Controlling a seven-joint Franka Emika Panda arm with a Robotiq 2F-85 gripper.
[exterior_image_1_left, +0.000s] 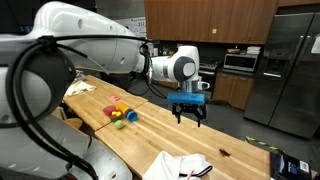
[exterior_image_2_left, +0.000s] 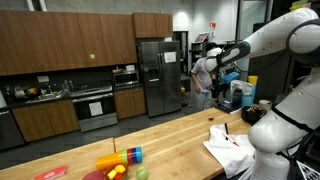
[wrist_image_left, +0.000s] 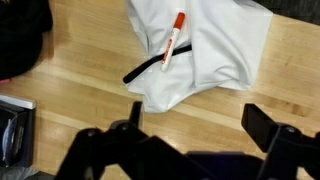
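Observation:
High over the wooden table, my gripper (exterior_image_1_left: 187, 115) points down and stands open, nothing between its fingers. In the wrist view its two dark fingers (wrist_image_left: 261, 123) are spread wide at the bottom of the picture. Below lies a rumpled white cloth (wrist_image_left: 215, 50), off toward the top of that view. On the cloth rests an orange-red and white marker (wrist_image_left: 174, 39). A black marker or thin dark stick (wrist_image_left: 157, 64) lies at a slant across the cloth's edge, close to the orange-red one. The gripper touches neither.
Toward the table's far side are a colourful cylinder (exterior_image_2_left: 119, 158), a red bowl (exterior_image_2_left: 93, 175) and green objects (exterior_image_2_left: 142, 173). Dark cloth (wrist_image_left: 21, 35) and a black box (wrist_image_left: 15, 135) sit near an edge. The table's middle is bare.

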